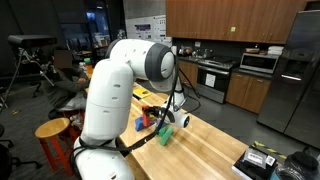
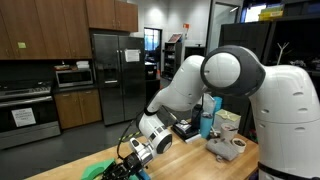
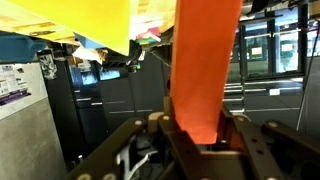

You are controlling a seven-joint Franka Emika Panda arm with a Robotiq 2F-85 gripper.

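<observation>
An orange-red object rises upright through the middle of the wrist view. My gripper is shut on it, its dark fingers on either side of the object's lower end. In exterior view 1 a red patch shows by the dark gripper end, beyond the white wrist. The fingers are too small there to make out. Exterior view 2 shows the gripper low over the table, with the red object not clearly visible.
Green pieces and blue pieces lie close to the gripper on the wooden table. A dark boxed device stands at the table's right end. Bare tabletop stretches between them.
</observation>
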